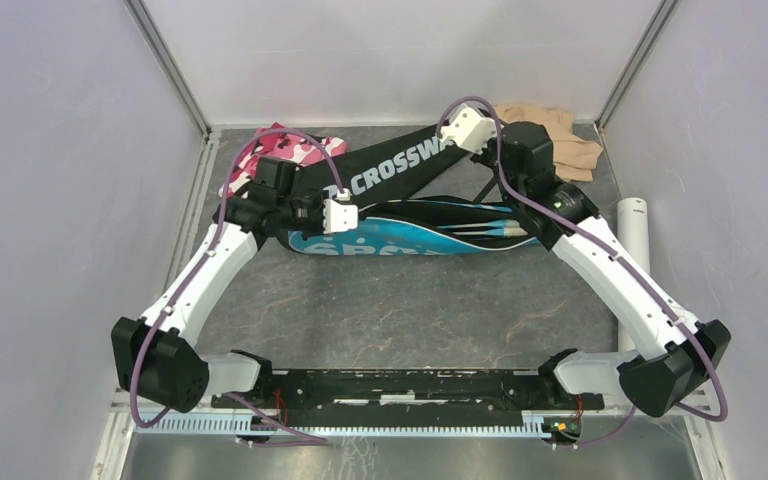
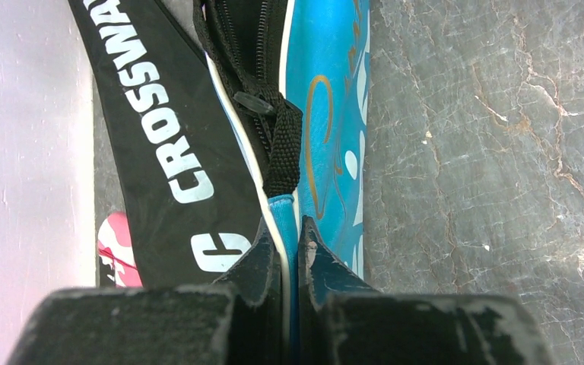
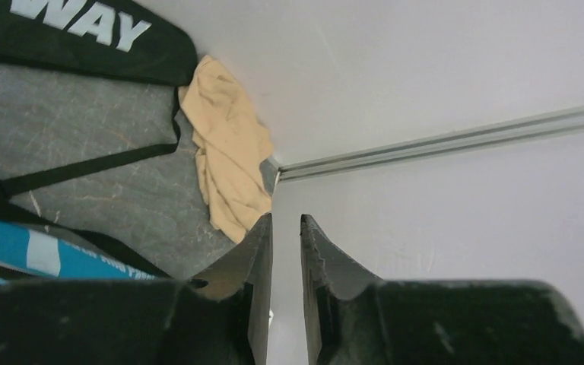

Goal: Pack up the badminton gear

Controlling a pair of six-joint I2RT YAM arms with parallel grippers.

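The blue badminton bag (image 1: 380,238) lies lengthwise across the table, unzipped, with rackets (image 1: 490,228) visible inside at its right part. My left gripper is shut on the bag's blue-and-white end, just below the zipper pull (image 2: 252,103). A black CROSSWAY cover (image 1: 380,170) lies behind the bag. My right gripper is raised above the back right, part open, with nothing between its fingers.
A pink cloth (image 1: 310,150) lies back left, a tan cloth (image 1: 565,150) back right. A white roll (image 1: 633,240) stands along the right edge. The front of the table is bare.
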